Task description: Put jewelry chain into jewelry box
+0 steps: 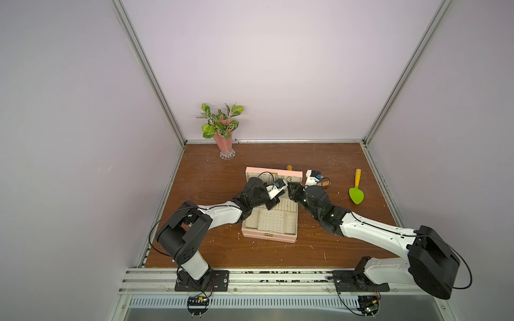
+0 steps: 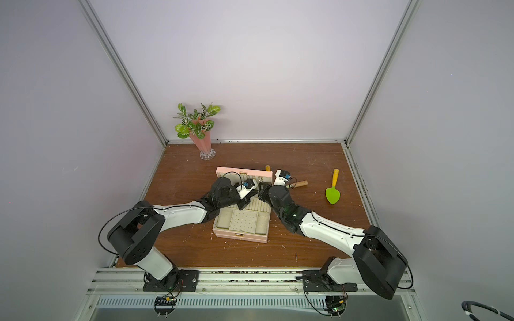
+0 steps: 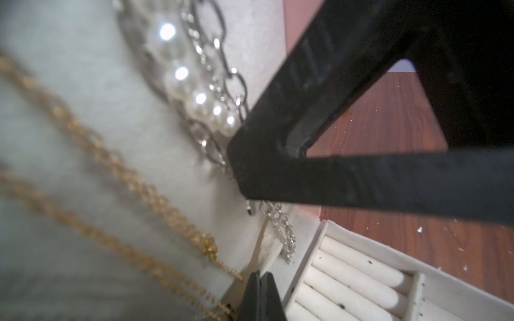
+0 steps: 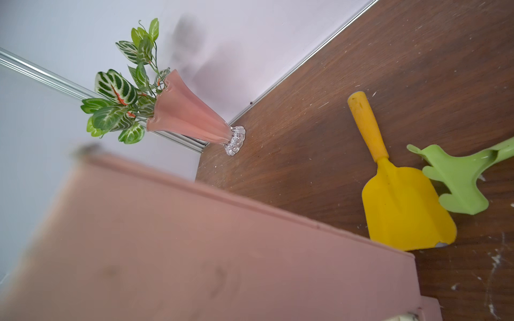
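Note:
The pink jewelry box lies open at mid-table, both grippers over it. In the left wrist view, silver chains, pearls and gold chains hang against the pale lid. My left gripper is shut low beside them; whether anything thin is between its tips cannot be seen. A large black gripper part fills the right of that view, close to the silver chains. My right gripper is at the lid's right end; whether it is open or shut is unclear. The right wrist view shows the lid's pink outside.
A pink vase with leaves stands back left. Behind the box lie a yellow shovel and a green rake. A green trowel lies at the right. The front table corners are under the arms.

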